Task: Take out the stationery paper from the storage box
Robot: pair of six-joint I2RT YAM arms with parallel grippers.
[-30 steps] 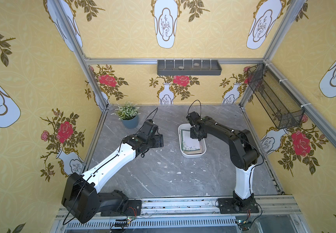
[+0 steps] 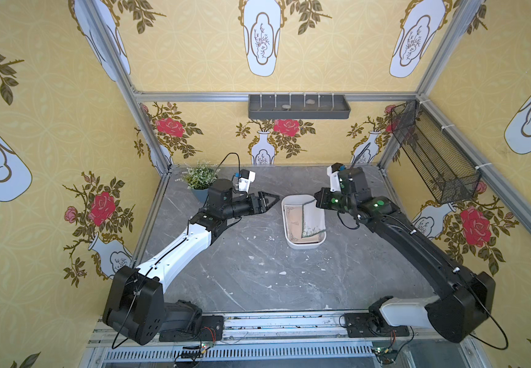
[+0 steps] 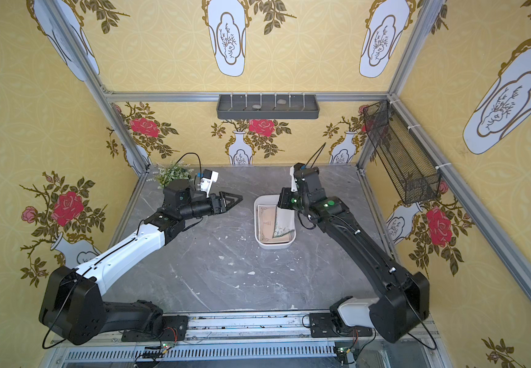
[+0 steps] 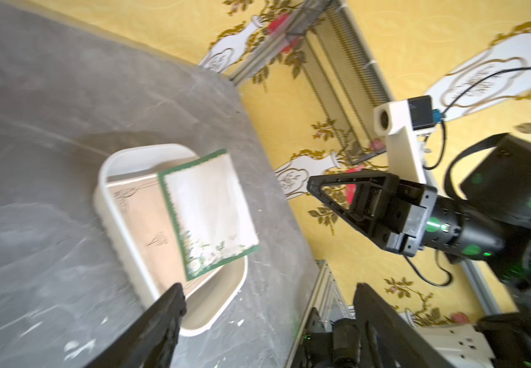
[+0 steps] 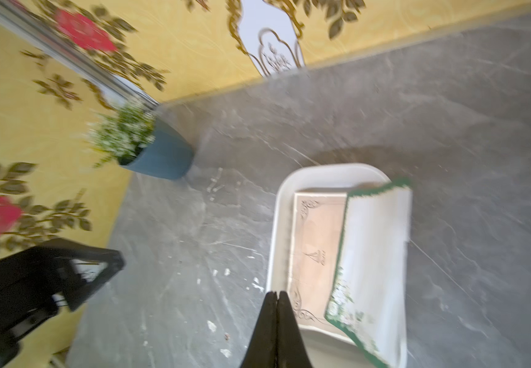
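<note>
A white oval storage box (image 2: 291, 241) sits mid-table. A green-bordered white stationery sheet (image 4: 207, 214) lies shifted toward the box's right side, over a pink sheet (image 5: 314, 257); its edge reaches the rim. My left gripper (image 2: 271, 200) is left of the box, its fingers apart, nothing between them visible. My right gripper is raised above the box's right part, shut, with nothing showing between its fingertips.
A potted plant (image 5: 161, 153) stands at the back left. A wire basket (image 2: 437, 159) hangs on the right wall, a grey rack (image 2: 299, 112) at the back. Table around the box is clear.
Both arms have risen and swung, the left gripper now pointing toward the box, the right lifted up and back. The white sheet has shifted rightward, uncovering the pink one.
</note>
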